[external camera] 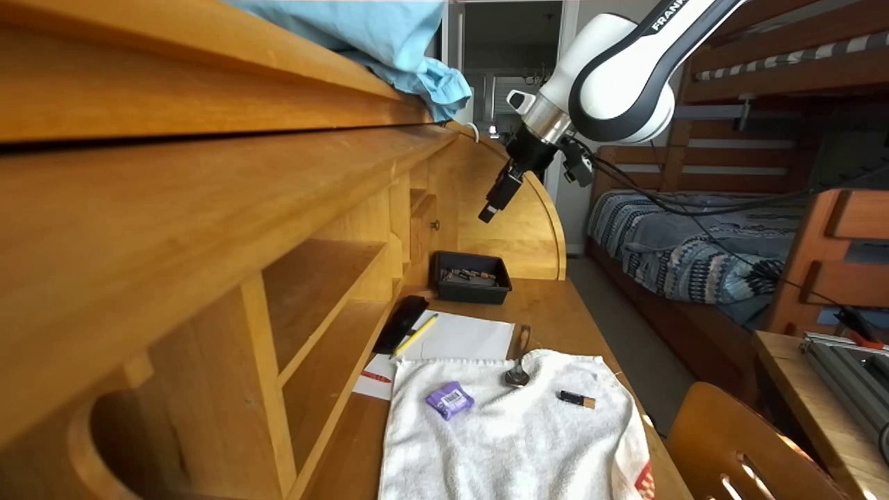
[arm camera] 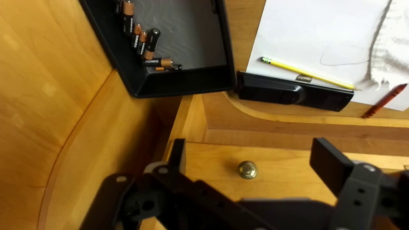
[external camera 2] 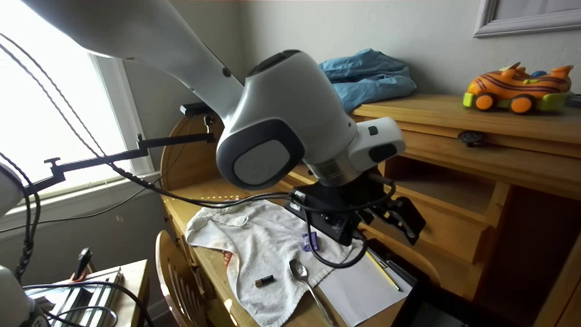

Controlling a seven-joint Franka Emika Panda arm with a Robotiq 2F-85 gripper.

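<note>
My gripper is open and empty, its two black fingers wide apart, and in the wrist view a small brass knob (arm camera: 247,170) on a wooden drawer or door front shows between them. In exterior view 1 the gripper hangs in the air above and behind the desk, higher than the black tray (external camera: 472,292). Several batteries (arm camera: 150,44) lie along one side of that tray. A single battery (external camera: 576,399) rests on the white towel (external camera: 517,450), near a purple packet (external camera: 450,401) and a metal spoon (external camera: 517,376).
White paper (external camera: 467,336), a yellow pencil (arm camera: 306,72), a black case (arm camera: 295,92) and a red crayon (arm camera: 384,100) lie near the cubbies. Wooden shelves (external camera: 333,292) line one side. Cables (external camera 2: 218,202) loop from the arm. A wooden chair (external camera: 742,433) stands by the desk edge.
</note>
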